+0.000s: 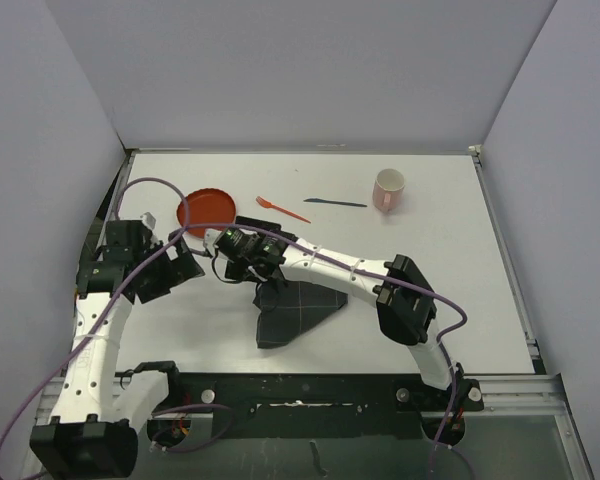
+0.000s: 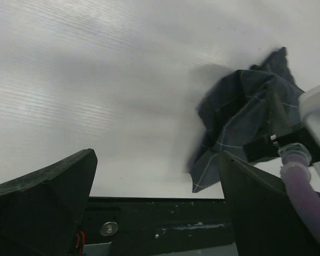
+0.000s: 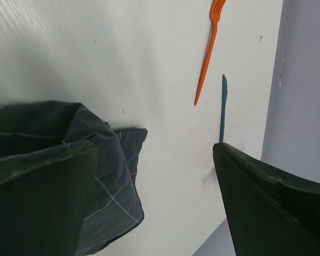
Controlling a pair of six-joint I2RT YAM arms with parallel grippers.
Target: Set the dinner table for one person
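Observation:
A dark checked cloth [image 1: 300,315] lies crumpled near the table's front, partly hidden under my right arm. My right gripper is open, low at the cloth's upper part, a fold lying by its left finger. My left gripper stands open over bare table, left of the cloth. At the back are the red plate [image 1: 206,200], an orange fork [image 3: 205,64], a dark blue knife [image 3: 223,106] and a pink mug [image 1: 388,190].
The white table [image 1: 440,220] is clear on the right and at front left. Walls border it at the back and sides.

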